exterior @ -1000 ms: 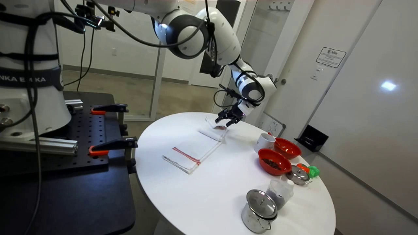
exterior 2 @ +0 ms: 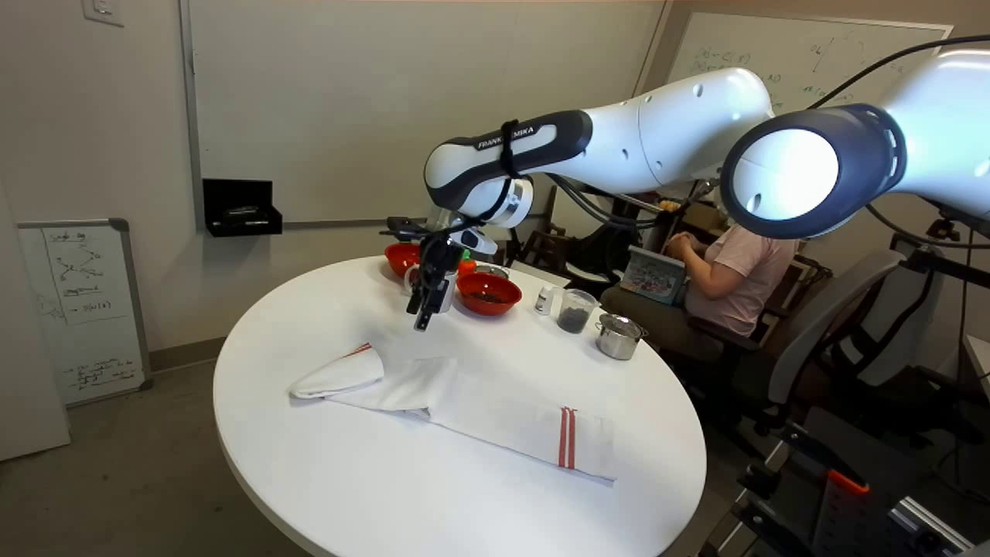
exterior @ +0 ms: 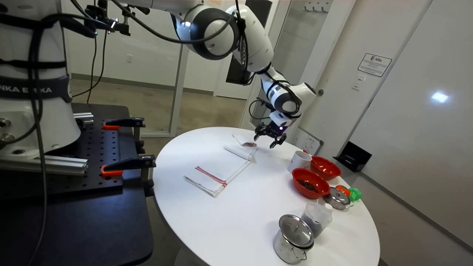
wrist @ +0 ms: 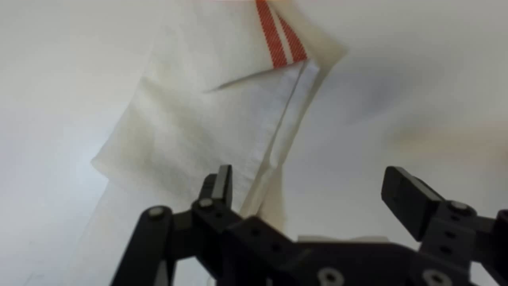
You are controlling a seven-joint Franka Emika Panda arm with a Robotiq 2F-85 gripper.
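A white towel (exterior: 224,167) with red stripes lies on the round white table, stretched out, its far end folded over on itself. In exterior view 2 the towel (exterior 2: 501,419) shows a raised fold at its left end. From the wrist, the folded part of the towel (wrist: 200,109) fills the left half of the picture, red stripes near the top. My gripper (exterior: 270,140) hangs above the table beside that folded end, clear of the cloth. Its fingers (wrist: 222,186) stand wide apart in the wrist view, so the gripper is open and holds nothing.
Along the table's far edge stand a white mug (exterior: 299,161), red bowls (exterior: 310,183), a lidded pan (exterior: 337,199), a clear container (exterior: 317,219) and a steel pot (exterior: 292,239). A small white bottle (exterior 2: 544,300) sits near them. In exterior view 2 the table's near side is bare but for the towel.
My gripper has moved right in exterior view 1, away from over the folded end of the towel, and its fingers now show farther apart. The towel looks the same.
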